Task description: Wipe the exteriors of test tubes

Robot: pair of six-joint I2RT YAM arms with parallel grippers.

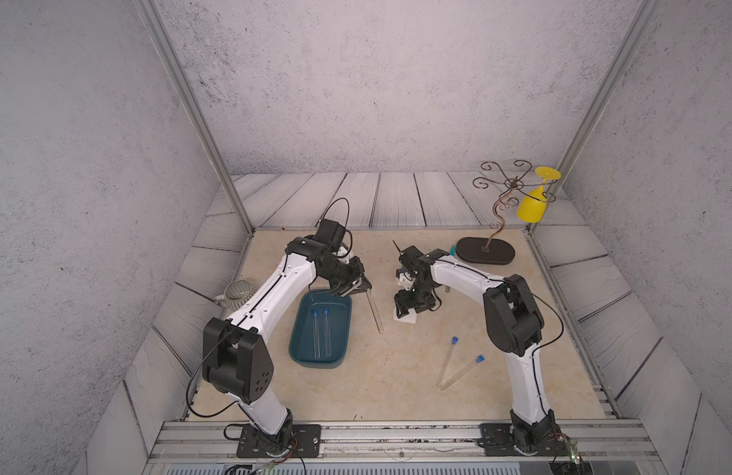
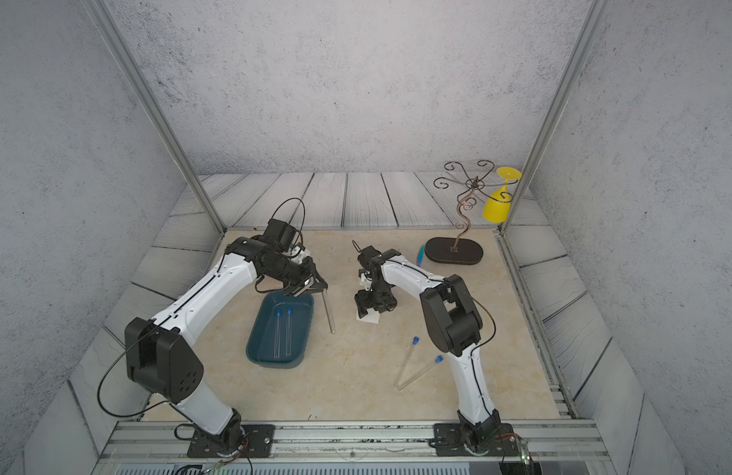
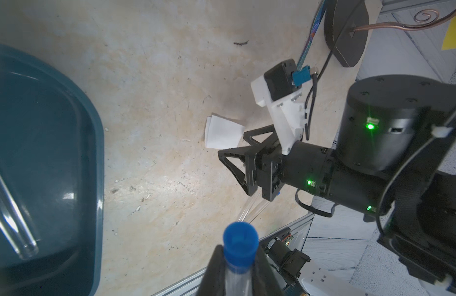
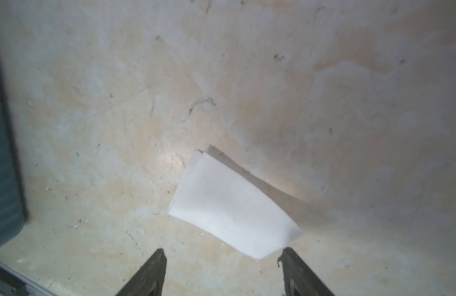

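My left gripper (image 1: 359,286) is shut on a test tube (image 3: 240,249) by its blue cap end; the tube hangs down beside the teal tray (image 1: 343,340). Two capped tubes (image 1: 327,332) lie inside that tray. Low over a folded white paper (image 4: 230,207) on the table, my right gripper stands open, with nothing visible between its fingers. Two more capped tubes (image 2: 419,372) lie crossed in a V on the front right of the table.
A metal stand (image 1: 484,250) with a yellow glass (image 1: 532,207) is at the back right. A ribbed cup (image 1: 239,293) sits at the far left. The front middle of the table is clear.
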